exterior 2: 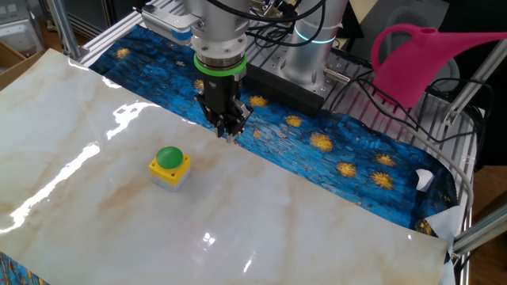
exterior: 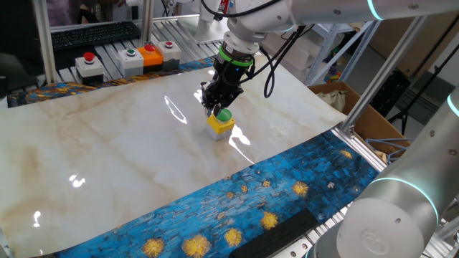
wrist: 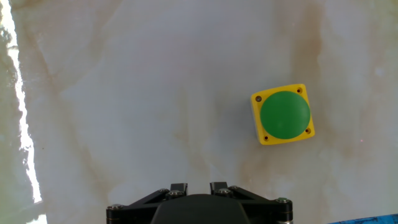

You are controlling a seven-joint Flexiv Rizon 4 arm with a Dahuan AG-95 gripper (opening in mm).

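A green dome push button on a yellow and grey box [exterior: 221,127] stands upright on the marbled sheet. In the wrist view the button [wrist: 285,115] shows from above, right of centre and clear of the fingers. My gripper points down at the lower edge of that view, its two black fingertips a small gap apart with nothing between them. From the second exterior side, the gripper [exterior 2: 228,136] hangs above the sheet, to the right of the button [exterior 2: 169,157] and apart from it. In the first exterior view the gripper partly overlaps the button's top.
Several other button boxes, one with a red button [exterior: 89,57], line the back rail near a keyboard [exterior: 90,36]. A pink watering can [exterior 2: 424,63] stands beside the arm's base. Most of the marbled sheet [exterior: 107,165] is bare.
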